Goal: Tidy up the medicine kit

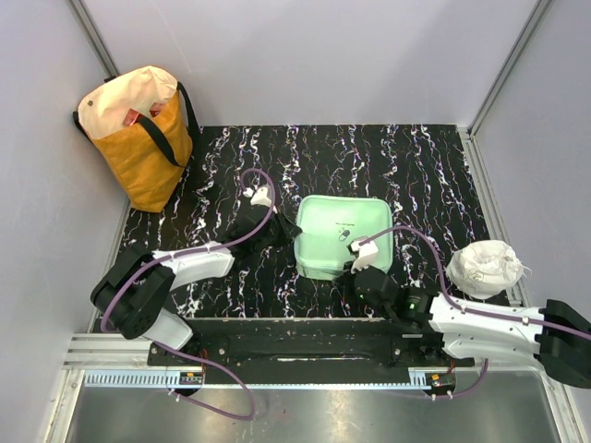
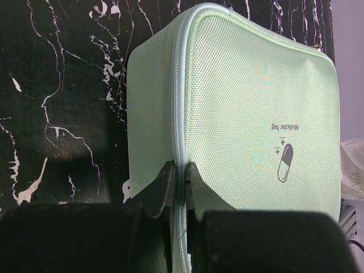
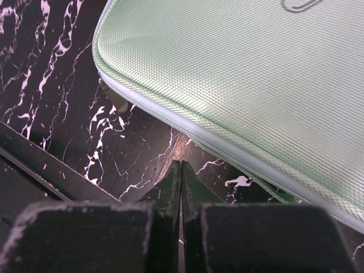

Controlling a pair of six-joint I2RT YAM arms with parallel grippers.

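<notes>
A pale green medicine bag (image 1: 337, 221) lies on the dark marble table, printed "Medicine bag" with a pill logo in the left wrist view (image 2: 256, 114). My left gripper is shut on the bag's zipped left edge. My right gripper is at the bag's front edge, its tips close together just beside the zipper rim over bare marble; nothing shows between them.
An orange tote bag (image 1: 148, 157) stands at the back left. A white bundled plastic bag (image 1: 485, 266) lies at the right. The marble table (image 1: 240, 157) is clear behind the medicine bag.
</notes>
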